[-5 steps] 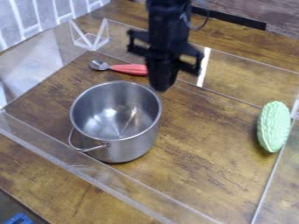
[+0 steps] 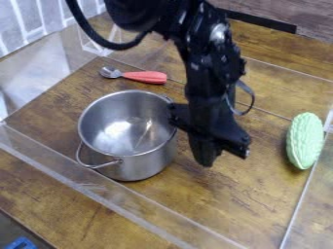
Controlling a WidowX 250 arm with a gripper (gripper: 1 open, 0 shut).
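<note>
My gripper (image 2: 204, 154) is low over the wooden table, just right of a steel pot (image 2: 120, 124) with a wire handle on its left. It looks shut, with nothing visible between its fingers. A pale green cabbage-like object (image 2: 305, 141) lies on the right. A red-handled tool (image 2: 143, 77) with a silver head lies behind the pot.
Clear plastic walls border the worktop. The table (image 2: 240, 199) is bare in front of my gripper and between it and the green object. A small blue item sits in the bottom-left corner.
My gripper has come down and toward the front, to beside the pot's right side. The pot and other objects look unmoved.
</note>
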